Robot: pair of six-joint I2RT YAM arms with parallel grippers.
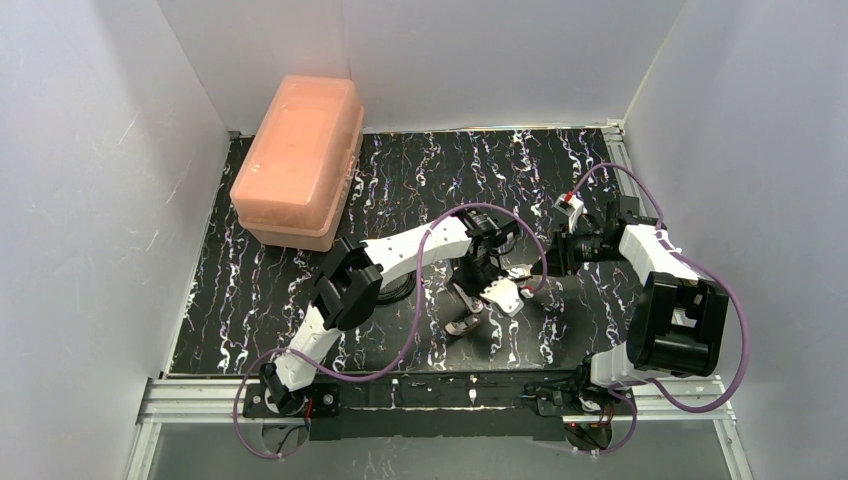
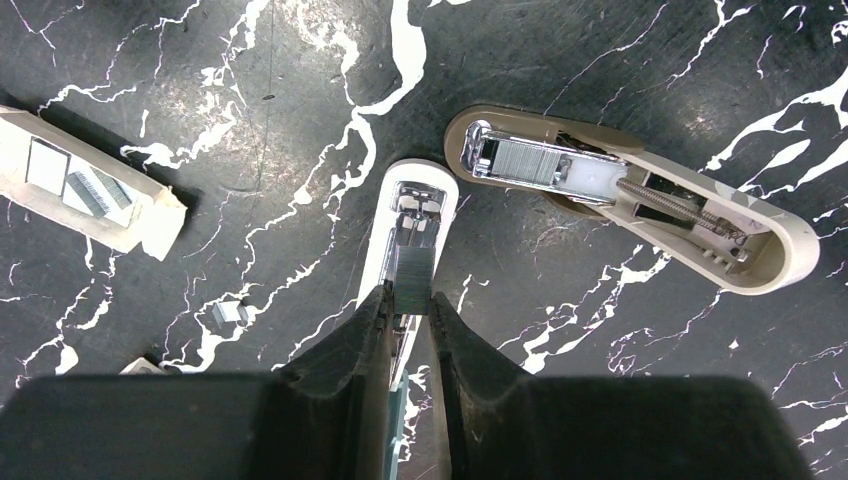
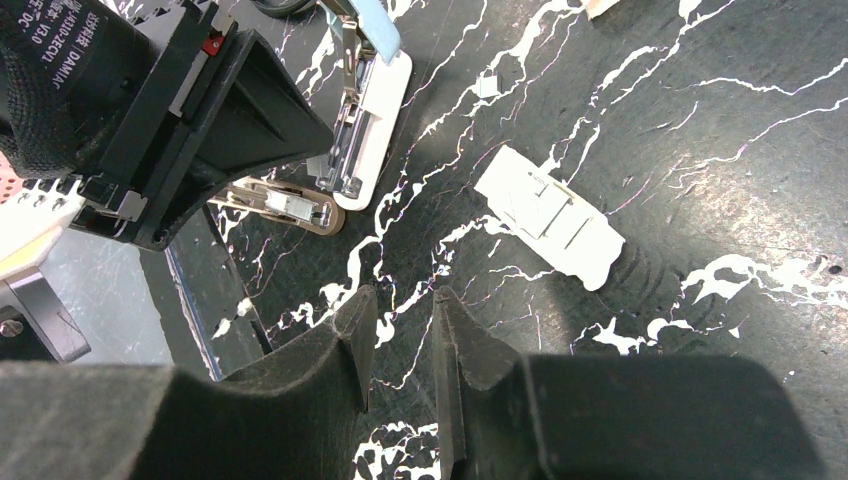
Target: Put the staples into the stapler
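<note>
In the left wrist view my left gripper is shut on a grey staple strip (image 2: pixel 413 270). The strip overlaps the open magazine of a white stapler (image 2: pixel 436 176); whether it touches the channel I cannot tell. To the right lies a beige and brown stapler (image 2: pixel 785 245), open, with a row of staples (image 2: pixel 525 160) in its front end. My right gripper stands part open over bare table, nothing between its fingers. The white staple box (image 3: pixel 550 215) sits ahead of it, and the white stapler (image 3: pixel 385 105) shows beyond, partly behind the left gripper.
A small loose staple piece (image 2: pixel 230 312) rests on the table between the box and the white stapler. At the back left stands a large orange case (image 1: pixel 300 150). Coiled black cable (image 1: pixel 398 290) lies under the left arm. The back middle of the table is free.
</note>
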